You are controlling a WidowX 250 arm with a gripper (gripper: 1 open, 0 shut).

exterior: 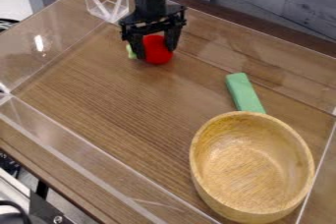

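Note:
My black gripper (152, 33) is at the top centre of the view, lowered around a red round object (156, 53) on the wooden table (92, 100). The gripper is open, its fingers over and beside the red object, partly covering it. A small light green piece (132, 53) shows at the red object's left. A green bar (245, 92) lies to the right, and a large yellow bowl (251, 166) sits at the lower right.
A clear plastic item (105, 4) stands at the back left, near the arm. A grey panel borders the table at the back. The left and middle of the table are bare.

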